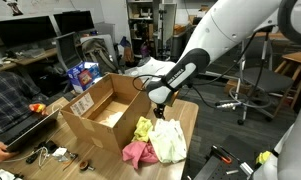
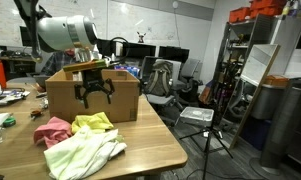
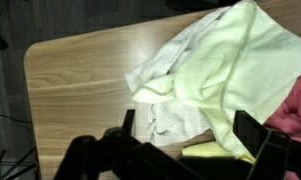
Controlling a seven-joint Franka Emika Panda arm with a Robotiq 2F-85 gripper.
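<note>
A pale green-white cloth [image 3: 215, 60] lies crumpled on the wooden table, its near part at the front in exterior view 2. Beside it are a yellow cloth [image 1: 143, 129] and a pink-red cloth [image 1: 140, 153]. My gripper is open, its two dark fingers apart at the bottom of the wrist view, with nothing held between them. It hangs above the table and the cloths, pointing down; in exterior view 2 the gripper [image 2: 98, 98] shows in front of the box. In the wrist view the yellow cloth [image 3: 208, 150] is partly hidden by the fingers.
A large open cardboard box [image 1: 105, 107] stands right behind the cloths. Cables and small tools, among them scissors [image 1: 86, 165], lie on the table's left side. Bare wood [image 3: 75, 90] is clear beside the pale cloth, up to the table edge.
</note>
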